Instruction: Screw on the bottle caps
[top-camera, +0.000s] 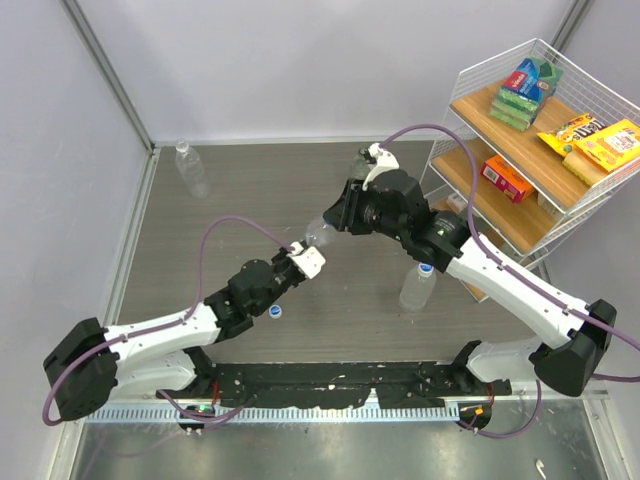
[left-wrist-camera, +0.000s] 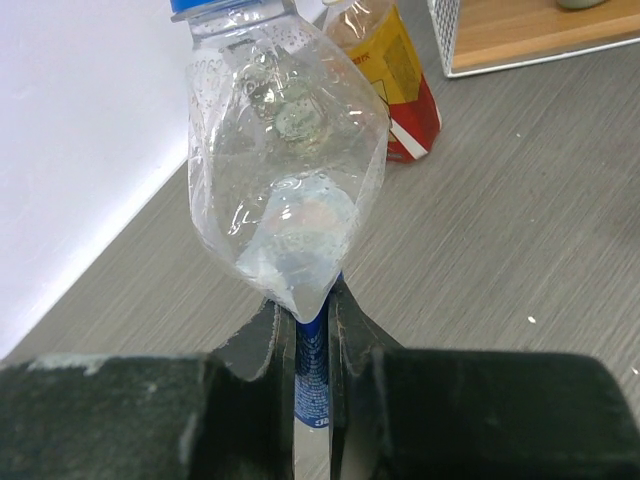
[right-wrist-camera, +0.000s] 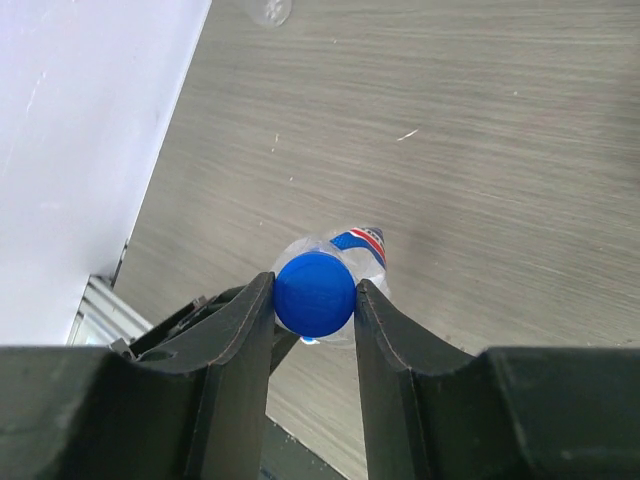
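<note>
My left gripper is shut on a clear plastic bottle (left-wrist-camera: 275, 160), whose upper end carries a blue cap, partly cut off in the left wrist view. My right gripper is shut on that blue cap (right-wrist-camera: 313, 295) at the bottle's top; whether it is threaded I cannot tell. In the top view, a capped bottle (top-camera: 418, 287) stands at the right, another bottle (top-camera: 192, 170) at the back left, and a loose cap (top-camera: 275, 311) lies near the front. Another bottle (top-camera: 360, 164) at the back is partly hidden behind the right gripper.
A three-tier wire shelf (top-camera: 485, 190) with snack packs and boxes stands at the back right. White walls bound the table (top-camera: 170, 280). The left part of the table is mostly clear.
</note>
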